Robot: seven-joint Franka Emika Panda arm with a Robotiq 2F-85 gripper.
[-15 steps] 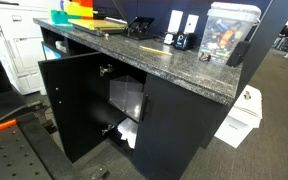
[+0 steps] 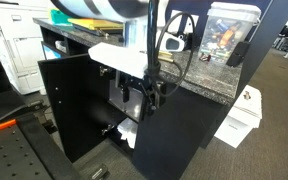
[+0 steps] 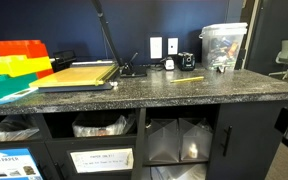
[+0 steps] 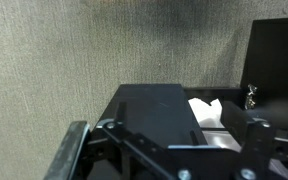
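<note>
My gripper (image 2: 132, 98) hangs from the white arm in front of the black cabinet, its fingers apart with nothing visible between them. In exterior view 2 part of the gripper (image 3: 287, 120) shows at the right edge, near the cabinet's end. The wrist view has its dark fingers (image 4: 69, 150) at the lower left and lower right, with a black panel (image 4: 152, 110) between them in the picture; whether they touch it I cannot tell. One cabinet door (image 2: 69, 105) stands open on the left, and the other door (image 2: 169, 130) looks closed. White bagging (image 2: 128, 131) shows inside.
A clear bin (image 2: 227, 35) of small items stands on the speckled countertop (image 2: 199, 77). Colored blocks (image 3: 19, 65) and a paper cutter (image 3: 79, 75) occupy its other end. White boxes (image 2: 241, 115) sit on the floor beyond the cabinet. Carpet (image 4: 134, 40) fills much of the wrist view.
The arm was out of exterior view 1 about a second ago, and now it is in view with its fingers spread. It has since come down in front of the cabinet. The doors look unmoved.
</note>
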